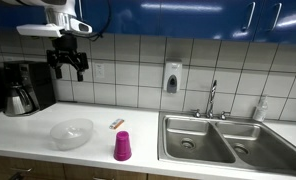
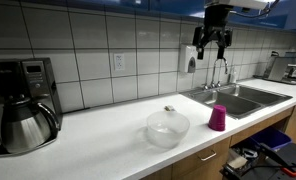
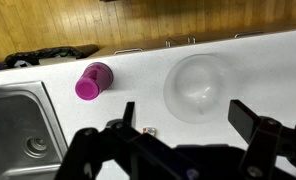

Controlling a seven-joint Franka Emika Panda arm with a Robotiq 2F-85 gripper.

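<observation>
My gripper (image 1: pixel 70 74) hangs high above the white counter, open and empty. In the wrist view its two dark fingers (image 3: pixel 128 114) stand wide apart at the lower part of the picture. Below it sits a clear round bowl (image 1: pixel 72 133), which looks empty from above (image 3: pixel 196 88). To the bowl's right stands a magenta cup (image 1: pixel 122 147), near the counter's front edge. Behind these two lies a small object (image 1: pixel 117 124), orange and pale; I cannot tell what it is. The fingers touch none of these things.
A double steel sink (image 1: pixel 200 151) with a faucet (image 1: pixel 211 100) takes up the right. At the left stands a coffee maker (image 2: pixel 26 105) with a steel carafe. A soap dispenser (image 1: pixel 172 77) hangs on the tiles. Much of the counter (image 2: pixel 98 155) is bare.
</observation>
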